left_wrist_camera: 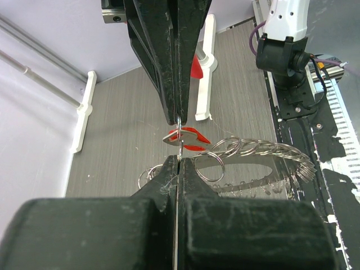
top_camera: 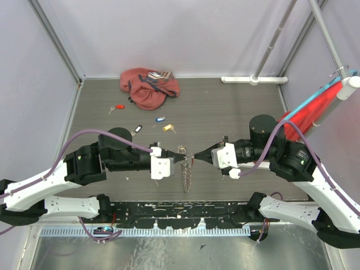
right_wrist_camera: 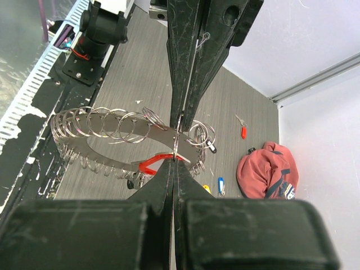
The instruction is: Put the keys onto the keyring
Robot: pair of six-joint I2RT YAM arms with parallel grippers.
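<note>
In the top view my left gripper [top_camera: 185,158] and right gripper [top_camera: 194,157] meet tip to tip above the table. Both are shut. A thin metal piece [left_wrist_camera: 180,149], seen edge-on, spans the small gap and enters both pairs of fingertips. It may be more than one piece. A red-and-metal piece [right_wrist_camera: 151,164] sits close by the tips; what grips it is partly hidden. The keyring, a looped strip carrying many small wire rings [right_wrist_camera: 93,121], hangs beside the fingers, and in the top view its chain [top_camera: 187,177] trails below them. One larger ring [left_wrist_camera: 209,166] shows by my left fingertips.
On the table lie keys with a red tag [top_camera: 120,106], a black tag [top_camera: 138,128], a blue tag [top_camera: 160,119] and a yellow tag [top_camera: 168,127]. A red cloth bag [top_camera: 147,90] lies at the back. A white stand foot [top_camera: 242,80] runs along the back right.
</note>
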